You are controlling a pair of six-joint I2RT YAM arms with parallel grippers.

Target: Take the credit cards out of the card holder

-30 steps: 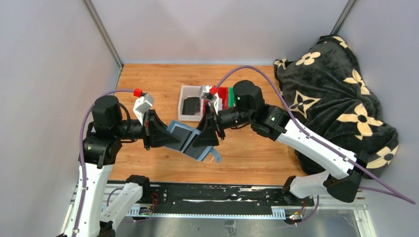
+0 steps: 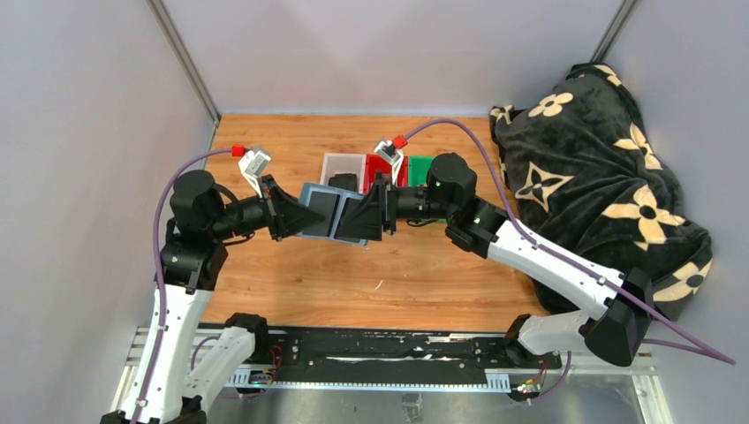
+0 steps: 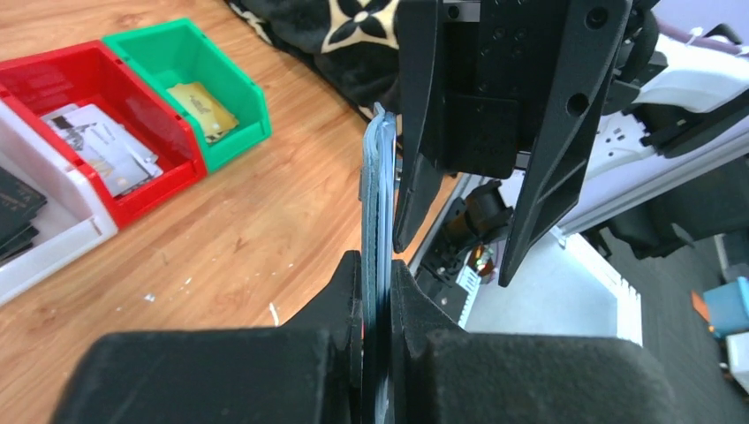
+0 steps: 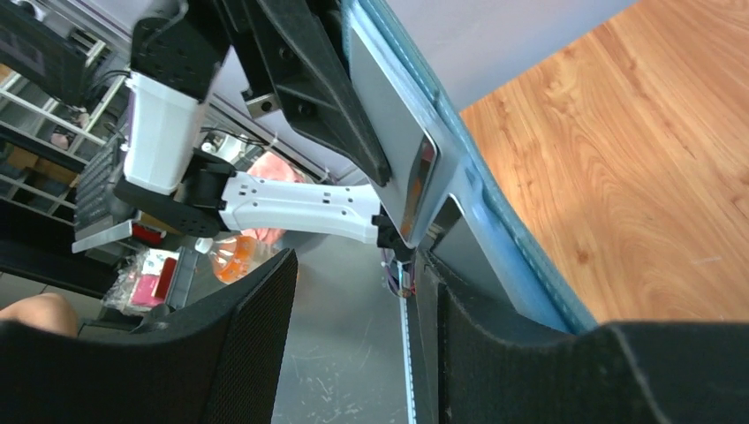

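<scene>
A light blue, opened-out card holder point(image 2: 313, 194) with dark cards in its pockets hangs above the table between both arms. My left gripper is shut on its left end; in the left wrist view the holder appears edge-on. At the right half, my right gripper stands part open. Both its fingertips seem to be on the card side, one close against the holder; whether it touches cannot be told. A grey card point(image 4: 389, 106) shows in a pocket, and a darker one point(image 4: 464, 252) lies partly behind a right finger.
Behind the holder stand a white bin point(image 3: 66, 243) with dark items, a red bin point(image 3: 168, 132) with several cards, and a green bin point(image 3: 256, 106) with a yellowish card. A dark flowered blanket point(image 2: 601, 185) fills the right side. The front table is clear.
My right gripper has moved back a little. The holder has turned from a slanted pose to a more level one, with the left gripper still on it.
</scene>
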